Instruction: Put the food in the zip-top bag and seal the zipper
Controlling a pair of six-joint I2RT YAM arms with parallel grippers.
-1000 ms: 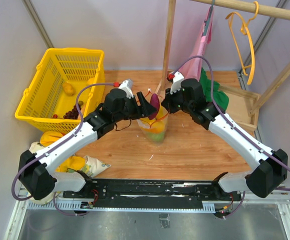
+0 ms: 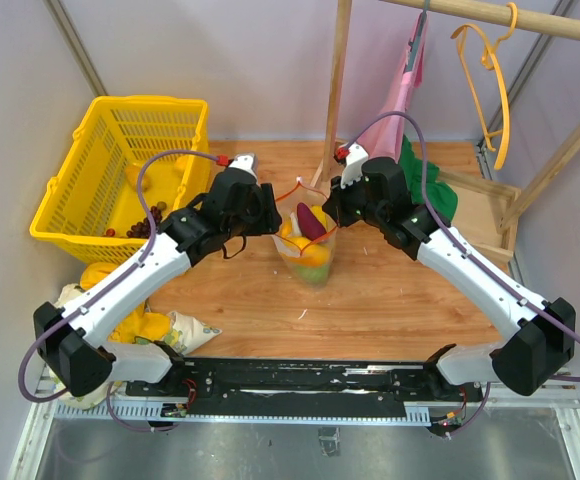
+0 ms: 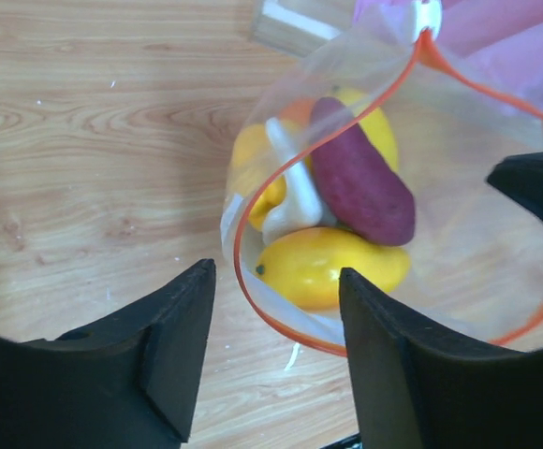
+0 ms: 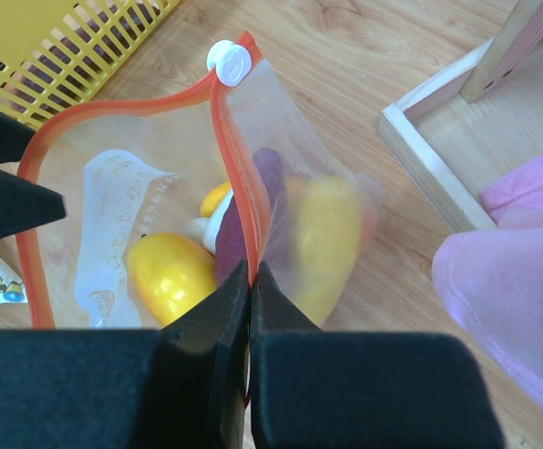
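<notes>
The zip top bag (image 2: 305, 265) stands mid-table, its orange-rimmed mouth open, holding a purple eggplant (image 3: 360, 178), yellow foods (image 3: 323, 271) and a white item (image 3: 295, 196). My right gripper is shut on the bag's rim, at its right side. My left gripper hangs at the bag's left mouth, fingers parted with nothing held; in its own view the near rim shows beyond and between the fingertips.
A yellow basket (image 2: 55, 190) with more food sits at back left. Bags and yellow items (image 2: 145, 325) lie front left. A wooden rack (image 2: 335, 60) with pink and green cloth stands behind right. The front middle of the table is clear.
My left gripper has drawn back to the left from over the bag; the eggplant it was at now lies lower in the bag. The right arm is unchanged.
</notes>
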